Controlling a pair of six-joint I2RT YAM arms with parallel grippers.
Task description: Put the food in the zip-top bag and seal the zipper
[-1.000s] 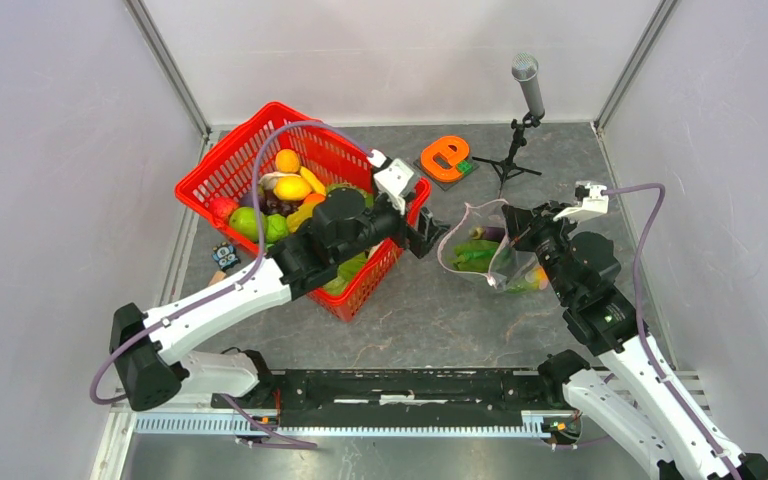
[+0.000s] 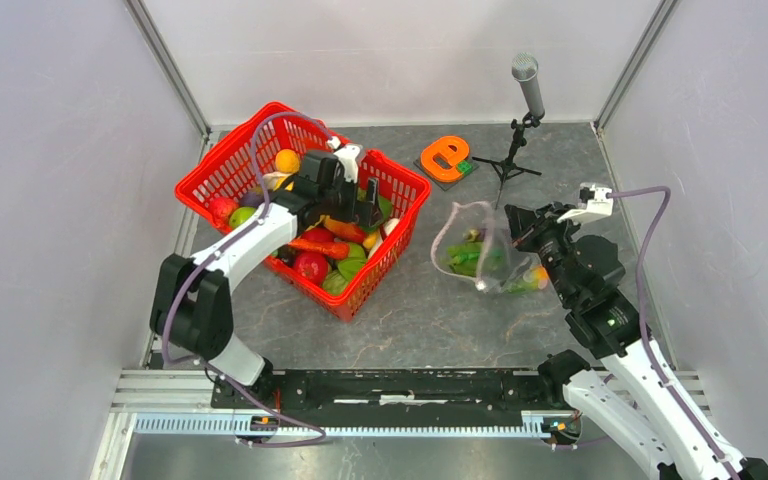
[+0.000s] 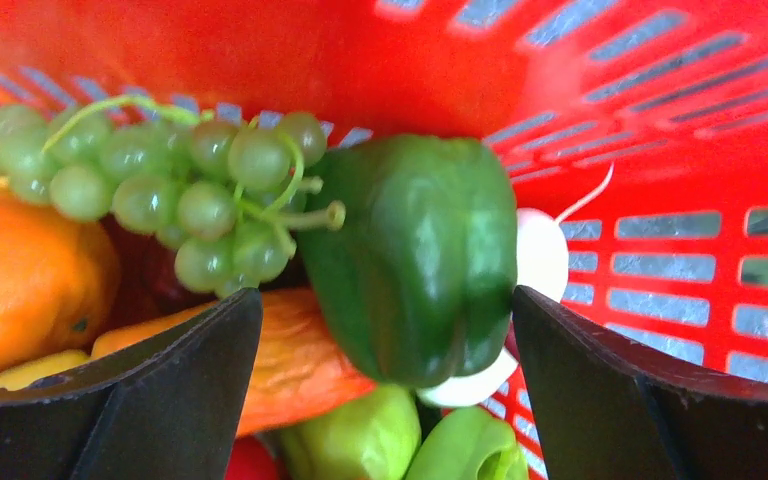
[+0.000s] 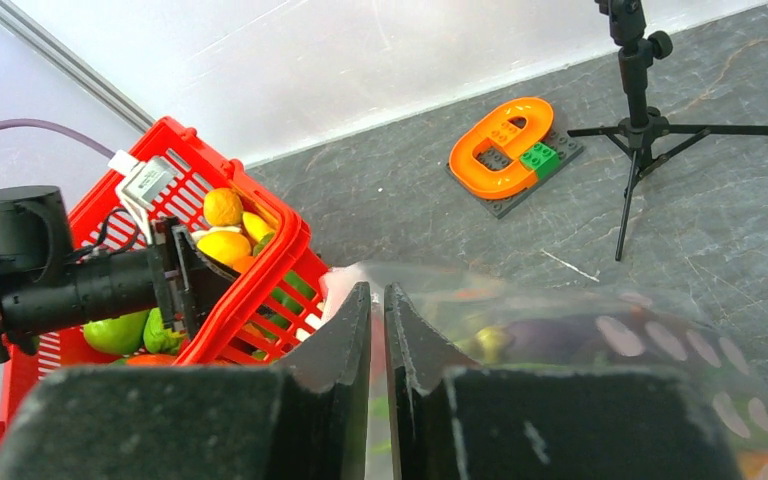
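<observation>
In the red basket (image 2: 400, 176), a green bell pepper (image 3: 415, 250) lies between the spread fingers of my open left gripper; neither finger clearly presses on it. Green grapes (image 3: 175, 175) and an orange carrot (image 3: 295, 350) are close beside it. The clear zip top bag (image 2: 457, 262) rests on the floor with its mouth facing left, holding green vegetables (image 2: 472, 258) and something orange. At the bag's upper right edge is my right gripper. A narrow gap separates its fingertips, and no film shows gripped between them.
An orange letter-shaped piece (image 2: 445, 157) on a dark base sits behind the bag. A microphone on a black tripod (image 2: 508, 160) stands at the back right. Bare floor (image 2: 400, 325) lies in front, between the basket and the bag.
My left arm has swung from the basket's right rim back over the produce. The bag's upper rim has slipped leftward, away from my right fingertips, and its mouth has sagged; the right arm barely moved.
</observation>
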